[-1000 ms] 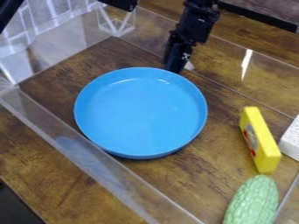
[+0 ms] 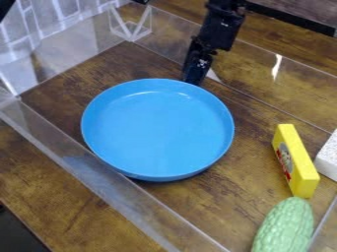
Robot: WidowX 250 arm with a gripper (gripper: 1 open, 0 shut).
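Observation:
My black gripper (image 2: 198, 65) reaches down from the top of the view, behind a blue round plate (image 2: 158, 128). Its fingertips are low, near the wooden surface at the back of the clear-walled area. Its fingers are dark and small here, and whatever is between them is hard to make out.
A yellow box (image 2: 295, 160) stands to the right of the plate, with a white object (image 2: 325, 156) at the right edge. A green corn-like object (image 2: 282, 226) lies at the bottom right. Clear walls surround the area. Bare wood (image 2: 93, 79) shows left of the plate.
The gripper has shifted slightly to the left. The plate and the other objects look much the same.

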